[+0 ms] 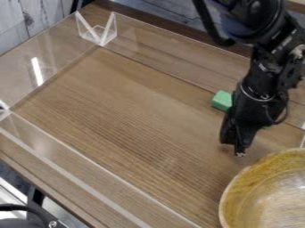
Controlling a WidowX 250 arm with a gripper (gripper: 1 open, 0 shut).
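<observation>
My gripper (236,142) is low over the wooden table (131,116) on the right side, its fingers pointing down near the surface. It is shut, with nothing visible between the fingertips. A green object (222,100) lies just behind it, partly hidden by the black gripper body. The arm reaches in from the upper right.
A large yellowish round container (242,191) sits at the front right, close to the fingertips. A clear plastic bracket (98,28) stands at the back left. The middle and left of the table are clear.
</observation>
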